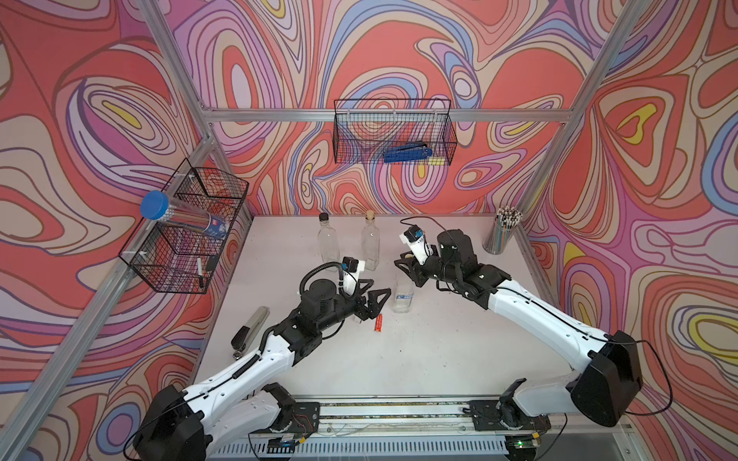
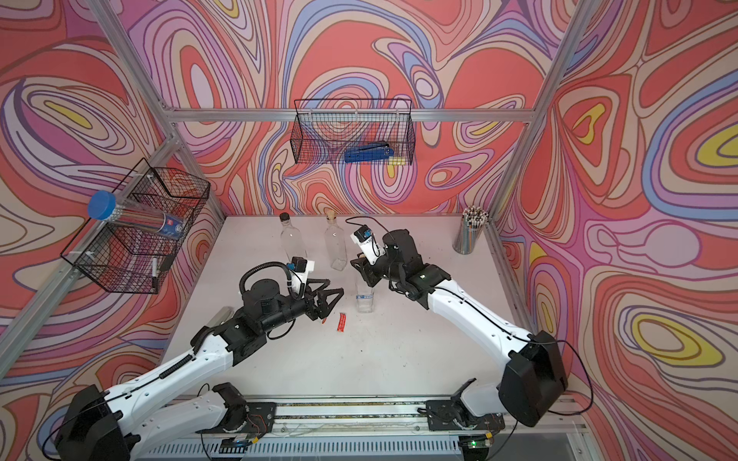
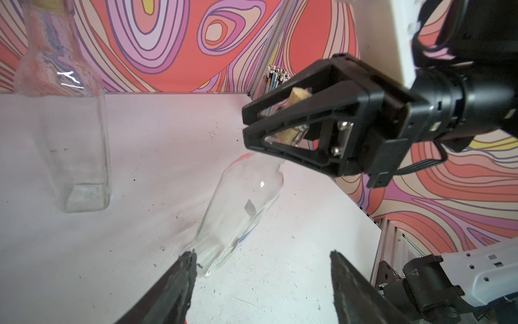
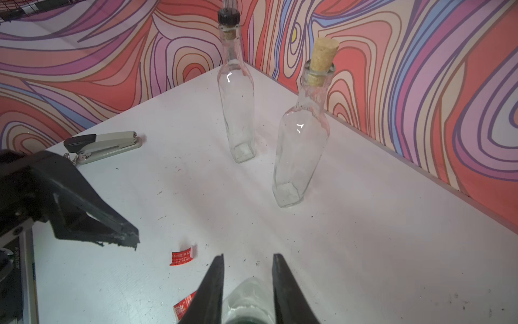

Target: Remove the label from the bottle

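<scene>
My right gripper [image 1: 406,261] is shut on the neck of a clear glass bottle [image 1: 403,298], just below its cork [image 3: 297,97]. A blue and white label [image 1: 403,295] is on that bottle's lower side; the left wrist view catches only a sliver of blue along its edge. The bottle leans in the left wrist view, its base low over the table or touching it; which of these I cannot tell. Left of the bottle, my left gripper stands open and empty, its fingers [image 3: 171,286] wide apart and clear of the glass.
Two unlabelled bottles stand behind: one black-capped [image 4: 237,108], one corked [image 4: 301,140]. Red label strips [image 1: 378,322] lie on the table near the left gripper. A stapler [image 4: 105,144] is at the left, a pen holder [image 1: 501,232] at back right. The front right table is bare.
</scene>
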